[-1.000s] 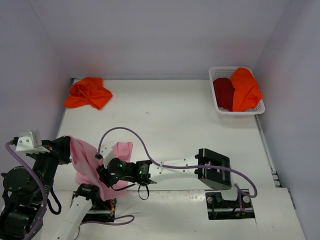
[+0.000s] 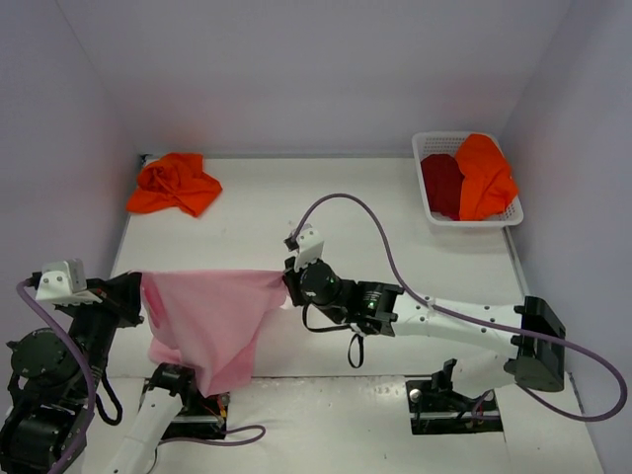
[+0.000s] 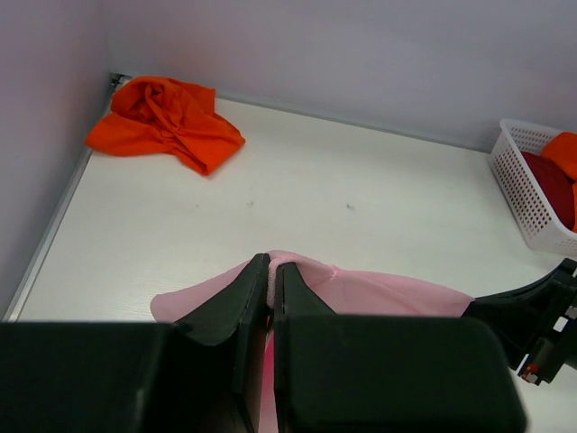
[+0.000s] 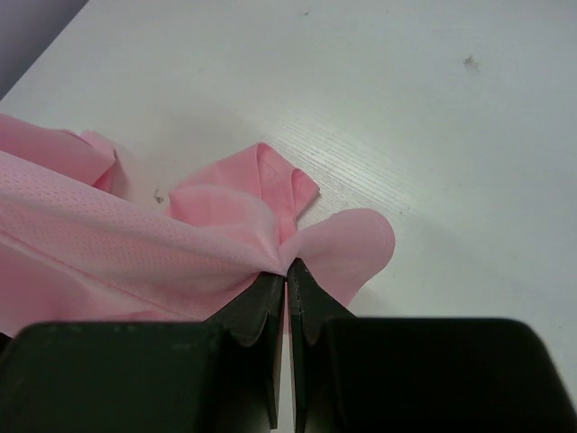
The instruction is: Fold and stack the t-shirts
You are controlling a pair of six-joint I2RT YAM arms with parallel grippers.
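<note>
A pink t shirt [image 2: 212,311] is stretched between my two grippers, its upper edge nearly straight in the top view and its lower part hanging toward the table's front edge. My left gripper is shut on the shirt's left end, with pink cloth [image 3: 370,290] bunched at its tips. At the other end my right gripper is shut on the shirt, and a loose flap [image 4: 347,248] pokes out past its fingertips. The shirt's lowest part is partly hidden by the left arm in the top view.
A crumpled orange shirt [image 2: 174,185] lies at the back left of the white table [image 2: 316,188]. At the back right stands a white basket [image 2: 432,145] holding a dark red cloth [image 2: 442,185] and an orange cloth [image 2: 484,178]. Bare table lies between them.
My right gripper has moved right and away from the front edge, drawing the pink shirt's edge out straight. The left gripper has barely moved.
</note>
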